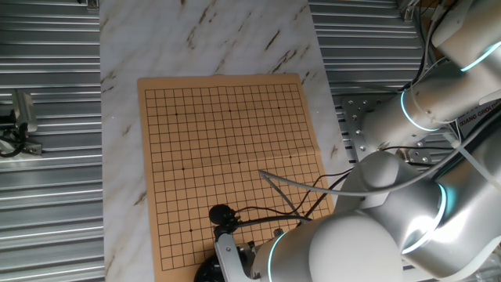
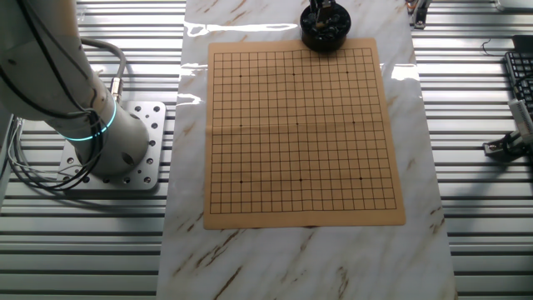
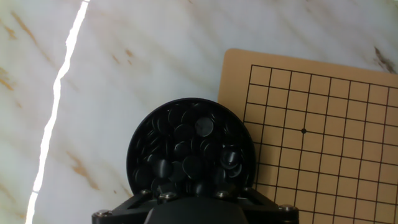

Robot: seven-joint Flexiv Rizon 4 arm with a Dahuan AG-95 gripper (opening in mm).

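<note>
A round black bowl (image 3: 138,140) full of glossy black stones (image 3: 180,149) stands at the edge of the board, overlapping its border. My gripper reaches in from the bottom of the wrist view, over the bowl's near side. Its fingertips do not show clearly against the dark stones, so whether it is open or shut cannot be told. The tan grid board (image 2: 304,219) lies flat on the marble table, with no stones on it in the visible parts. In exterior view 2 the bowl (image 2: 325,40) sits at the far edge beneath the gripper (image 2: 320,12).
Bare marble (image 2: 250,267) borders the board. Ribbed metal (image 1: 51,196) flanks the table on both sides. My arm (image 1: 356,247) and its loose cables cover the board's lower right in exterior view 1. A keyboard (image 2: 520,71) lies at the far right.
</note>
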